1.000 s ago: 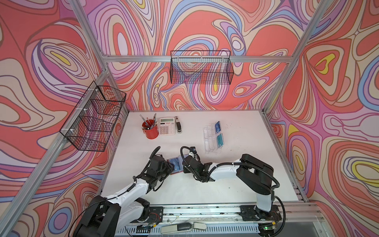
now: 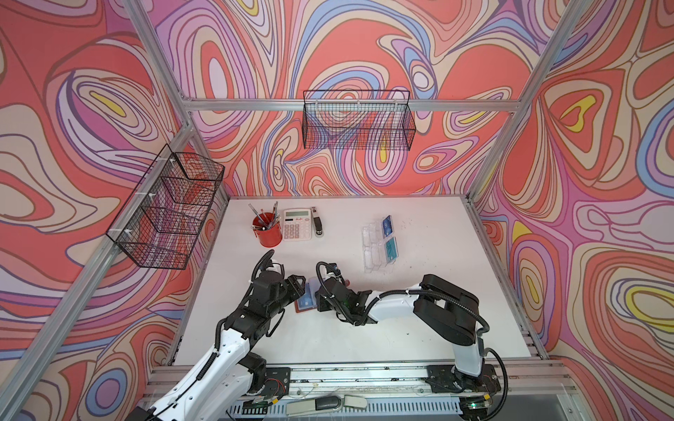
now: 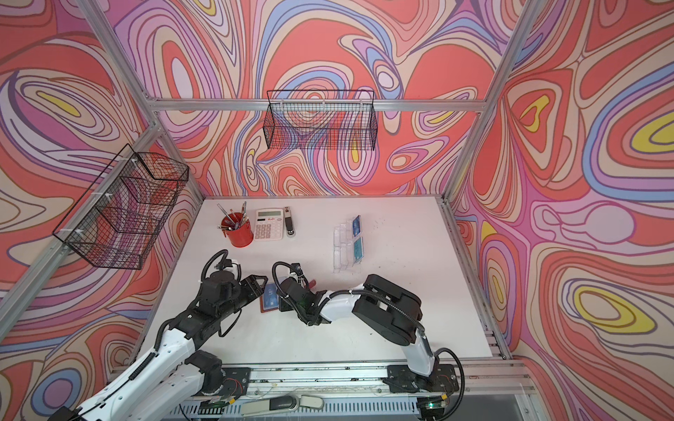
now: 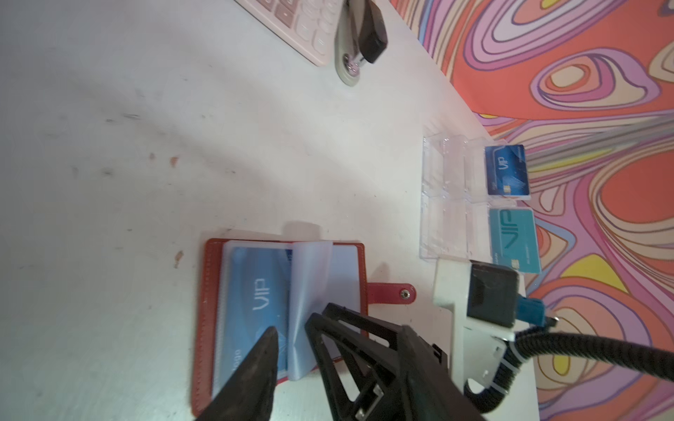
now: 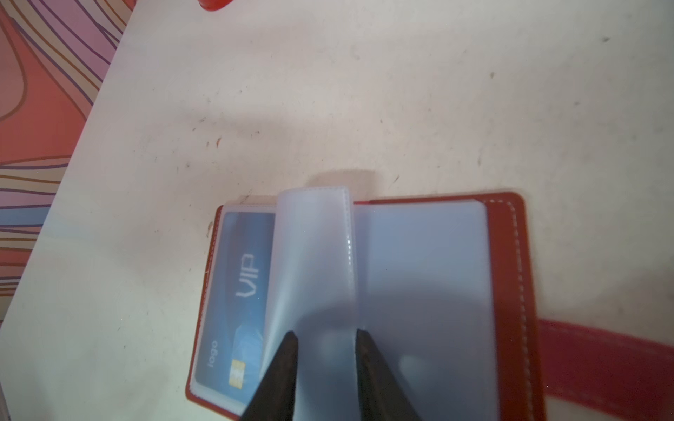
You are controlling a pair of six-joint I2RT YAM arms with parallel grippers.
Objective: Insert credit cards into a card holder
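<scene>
The red card holder (image 5: 512,266) lies open on the table, a blue VIP card (image 5: 242,294) in its left sleeve and a translucent sleeve flap (image 5: 309,252) standing beside it. My right gripper is at that flap, fingertips apart; whether they touch it is unclear. My left gripper stands open above and left of the holder, with the right gripper showing beyond its fingers. A clear card stand (image 2: 373,245) at the back right holds a dark-blue card (image 4: 507,169) and a teal card (image 4: 514,238).
A red pen cup (image 2: 269,230), a pink calculator (image 2: 297,228) and a stapler (image 2: 317,223) stand at the back left. Wire baskets (image 2: 358,126) hang above. The table's right side is clear.
My left gripper has risen and moved back from the holder's left part. The right gripper has shifted slightly leftward over the holder.
</scene>
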